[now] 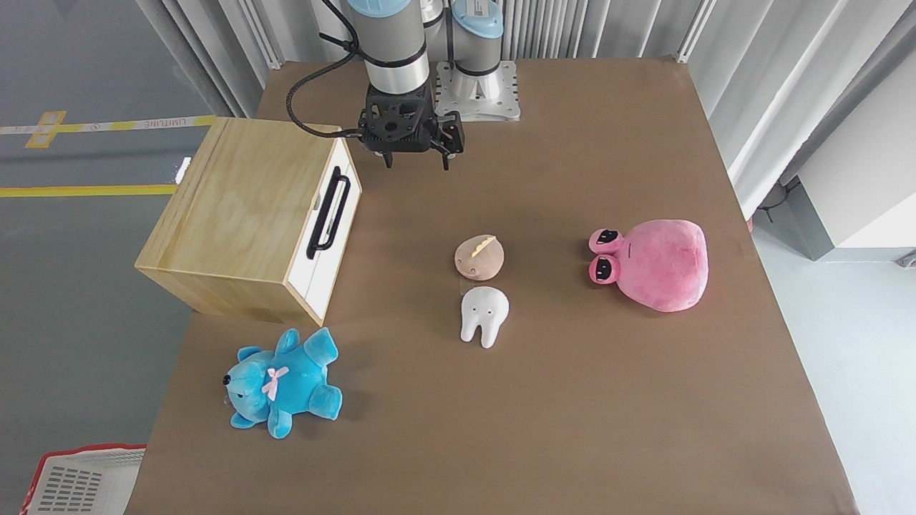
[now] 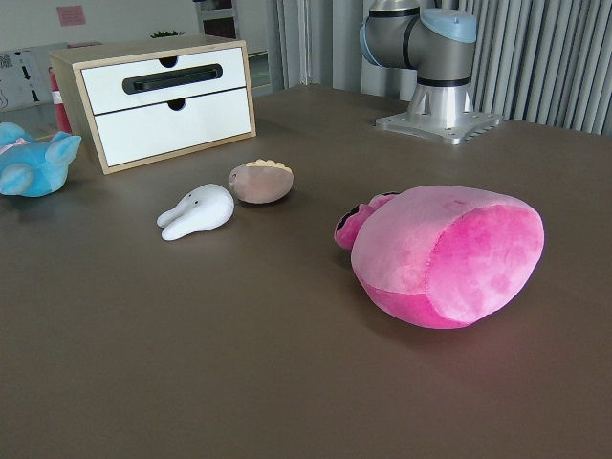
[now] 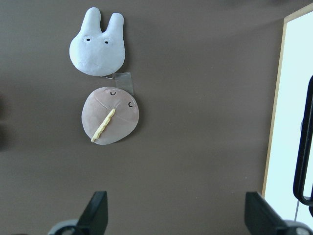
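My gripper [image 1: 416, 156] hangs over the back of the table beside the cabinet [image 1: 232, 206]; in the wrist view its two fingers [image 3: 95, 215] are wide apart with nothing between them. The cabinet's white drawer fronts, with a black handle [image 1: 328, 210], face the table's middle. In that middle lie a round beige plush [image 1: 479, 257] with a cream crest and, just in front of it, a white plush [image 1: 484, 313] with two long prongs. A pink plush [image 1: 661, 265] lies to the right. A blue teddy bear [image 1: 292, 386] with a pink bow lies at the front left.
The brown table [image 1: 558, 412] is clear across its front right and between the cabinet and the small plushes. A white basket [image 1: 81, 481] with a red rim stands off the table at the lower left. Curtains line the back.
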